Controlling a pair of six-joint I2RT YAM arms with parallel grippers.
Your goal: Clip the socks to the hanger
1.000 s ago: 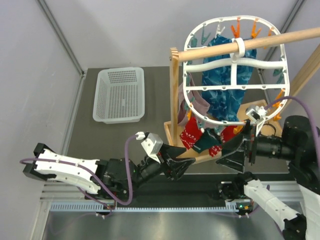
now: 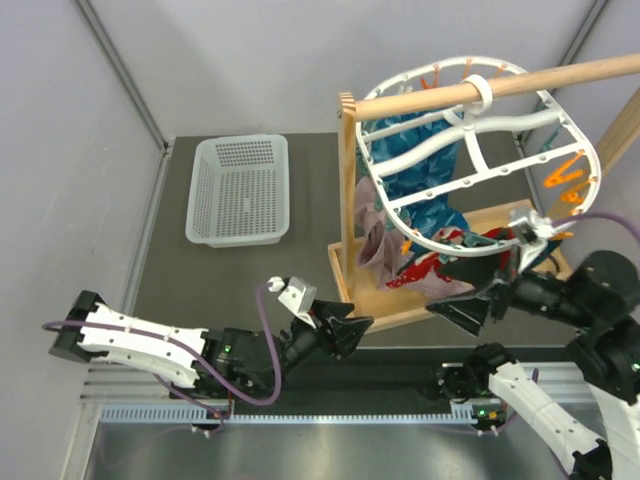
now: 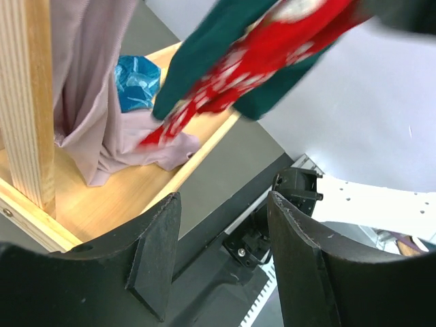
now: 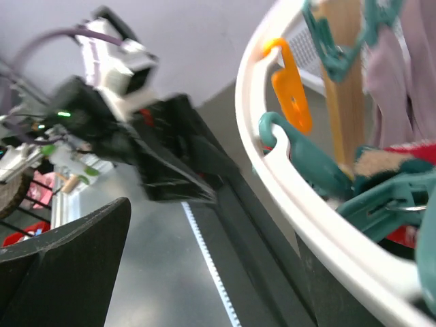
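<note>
The white oval hanger (image 2: 480, 185) hangs tilted from a wooden bar at the right of the top view. Red and green patterned socks (image 2: 432, 268) hang from its near side; blue and mauve cloth hangs farther back. In the left wrist view the red sock (image 3: 235, 82) dangles blurred above my open left gripper, apart from its fingers. My right gripper (image 2: 475, 305) is at the hanger's near right rim. In the right wrist view, green clips (image 4: 388, 204) and the white rim pass across its right finger, covering part of it.
The wooden stand (image 2: 347, 200) rises left of the hanger from a tray-like base (image 2: 385, 305). An empty white basket (image 2: 240, 190) stands on the left of the table. Bare table lies between basket and stand.
The hanger has swung and tilted, its far edge dropping nearer, and the hanging socks have shifted with it. My right gripper moved right; the left arm drew back slightly.
</note>
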